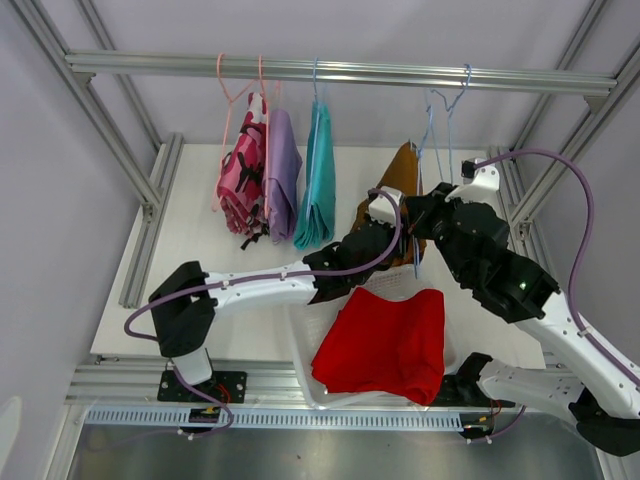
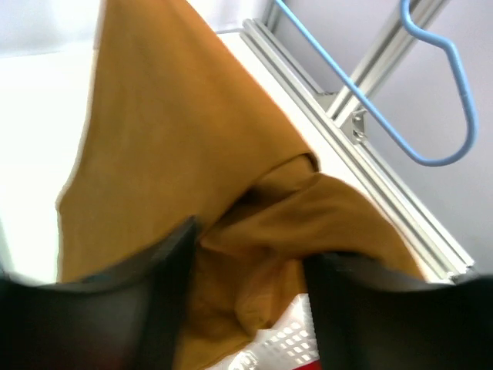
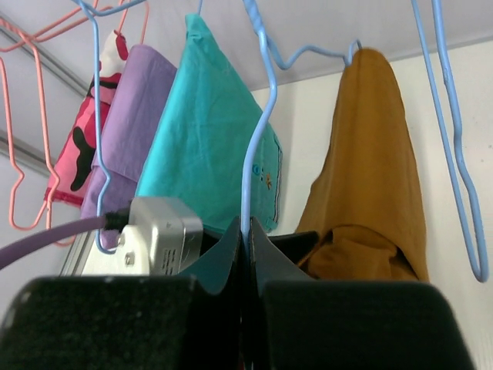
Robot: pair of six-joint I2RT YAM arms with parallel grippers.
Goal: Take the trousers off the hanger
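Brown trousers (image 1: 390,175) (image 2: 154,116) (image 3: 362,154) hang among blue hangers (image 3: 466,193) at the rail's right. My left gripper (image 1: 400,230) is at the trousers' near side, its blurred fingers apart in the left wrist view with brown cloth in front; whether any cloth is between them I cannot tell. My right gripper (image 1: 428,210) is just right of it and shut, a blue hanger wire running down at its fingertips.
Pink patterned (image 1: 240,180), purple (image 1: 282,170) and teal (image 1: 315,180) garments hang further left on the rail (image 1: 180,65). A white bin (image 1: 305,340) below holds red cloth (image 1: 380,340).
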